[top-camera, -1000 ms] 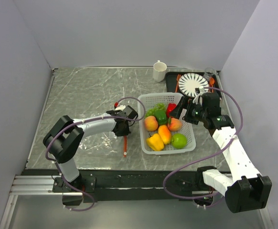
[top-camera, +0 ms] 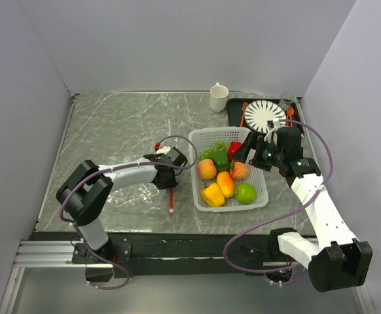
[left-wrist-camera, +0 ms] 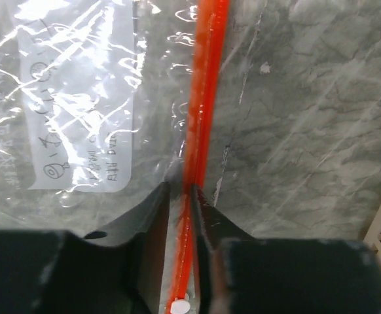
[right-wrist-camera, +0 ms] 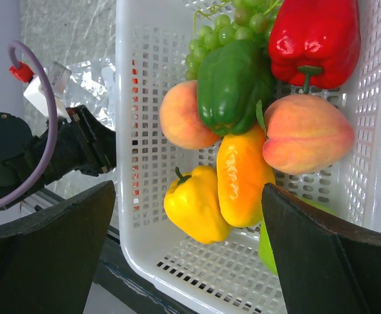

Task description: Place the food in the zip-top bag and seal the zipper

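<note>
The clear zip top bag [left-wrist-camera: 79,111] lies flat on the table with its red zipper [left-wrist-camera: 203,104] running lengthwise. My left gripper is low over the zipper, its fingertips close together at the red strip; whether they grip it is unclear. In the top view the white basket [top-camera: 196,196] holds the food: yellow pepper [right-wrist-camera: 194,206], mango-like orange pepper [right-wrist-camera: 239,183], peaches [right-wrist-camera: 305,137], green pepper [right-wrist-camera: 233,88], red pepper [right-wrist-camera: 315,39], grapes [right-wrist-camera: 239,19] and a green fruit [top-camera: 245,193]. My right gripper [top-camera: 252,147] stands open above the basket's right part.
At the back right a black tray [top-camera: 235,114] holds a striped plate [top-camera: 264,114], utensils and a glass, with a white mug [top-camera: 218,97] beside it. The marble table's back left is clear. Grey walls border the sides.
My left arm and gripper have shifted very slightly to the left along the bag. The right arm and the food have not moved.
</note>
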